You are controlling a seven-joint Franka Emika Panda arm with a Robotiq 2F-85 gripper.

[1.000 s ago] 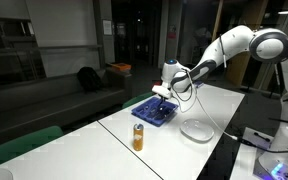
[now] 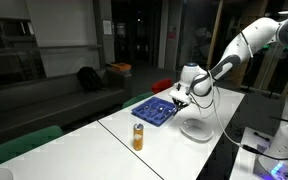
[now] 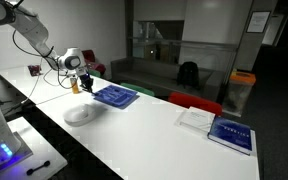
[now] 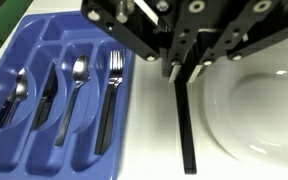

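A dark, flat-handled utensil (image 4: 187, 135) points away from my gripper, which is shut on it; its far end is hidden under the gripper. In the wrist view, this handle lies between the blue cutlery tray (image 4: 124, 100) on the left and the white plate (image 4: 269, 105) on the right. The tray's compartments hold a fork (image 4: 114, 70), a spoon (image 4: 81, 70) and other dark-handled cutlery. From exterior view 1, the gripper (image 2: 181, 102) is above the table, just right of the tray (image 2: 156, 110) and behind the plate (image 2: 196, 130).
An orange bottle (image 2: 138, 137) stands in front of the tray. White and blue books (image 3: 231, 132) are at the table's far end in exterior view 2. Much of the white table (image 3: 149, 135) is bare. A thin cable hangs beside the arm.
The arm has moved rightward from over the blue tray to the space between tray and plate. The tray, plate and bottle have stayed put.
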